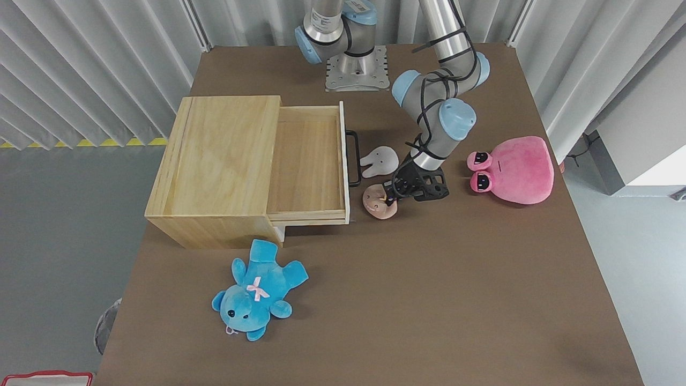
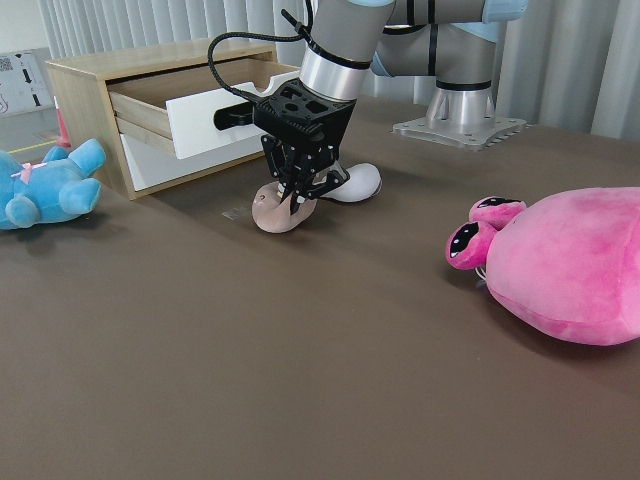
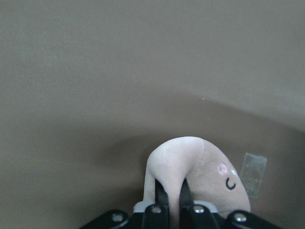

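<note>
My gripper is shut on a small pale pink plush [image 3: 217, 176] with an embroidered smile, pinching its fabric between the fingertips; the plush [image 1: 374, 201] sits at table level beside the open drawer [image 1: 305, 164] of a light wooden cabinet [image 1: 212, 161], under the black gripper body. A white plush [image 1: 379, 161] with a long-eared shape lies just behind it, near the drawer's black handle [image 1: 357, 157].
A blue plush bear [image 1: 263, 286] lies in front of the cabinet. A large pink plush [image 1: 514, 170] lies to the right. The front and right-front of the table [image 1: 450, 302] are clear.
</note>
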